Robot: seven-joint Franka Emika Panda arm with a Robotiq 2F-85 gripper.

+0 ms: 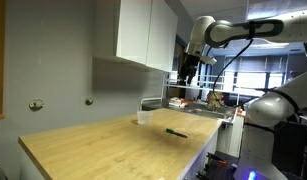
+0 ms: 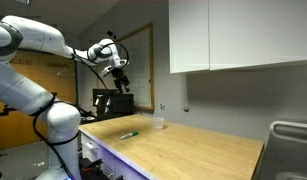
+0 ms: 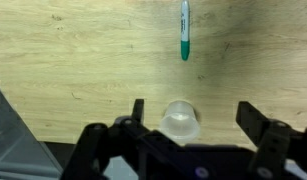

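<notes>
A green marker with a pale barrel lies on the wooden table, and exterior view 1 shows the same marker near the table's right side. Farther back stands a white container, beside the wall. From above, a round white container appears between the fingers in the wrist view, well below them. My gripper is open, its two fingers wide apart and nothing held. High above the table's right end hangs the gripper, clear of both objects.
White cabinets overhang the back of the table. Most of the wooden table is bare. A wire rack stands behind the container.
</notes>
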